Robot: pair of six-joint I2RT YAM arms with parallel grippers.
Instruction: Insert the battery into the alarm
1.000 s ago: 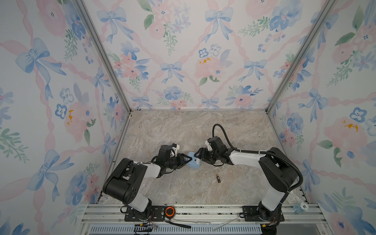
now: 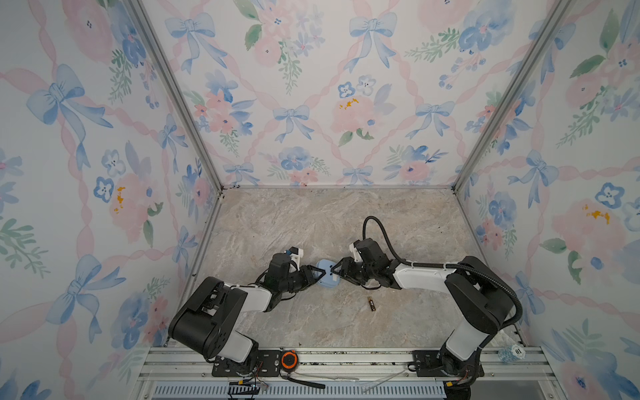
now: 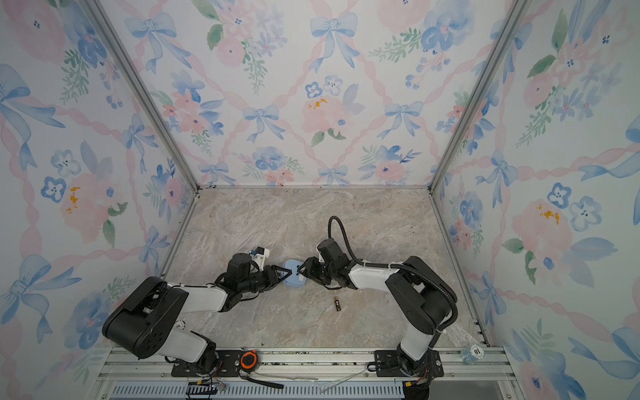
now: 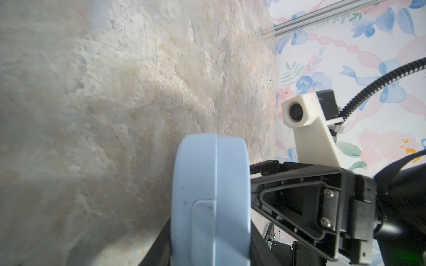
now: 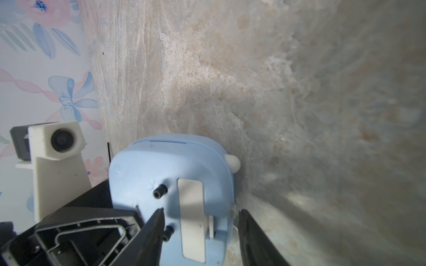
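The light blue alarm [image 5: 133, 173] is gripped by my left gripper, whose fingers [image 4: 159, 246] press on both its sides. Its back faces my right gripper, showing a pale rectangular panel [image 5: 191, 221] and two dark knobs. Just in front of this back, my right gripper stands part open, one finger overlapping the alarm in view and the other beyond its edge; nothing is held between them. A small dark battery [image 2: 371, 304] with a copper-coloured end lies on the table, in front of the right gripper.
Both grippers work close together, with the right gripper's housing [image 4: 310, 199] right beside the alarm. An orange-ringed round item [image 2: 288, 360] sits on the front rail. Behind the arms the stone-patterned table [image 2: 300, 213] is clear.
The left arm shifted a little to the left with the alarm. The battery stayed put.
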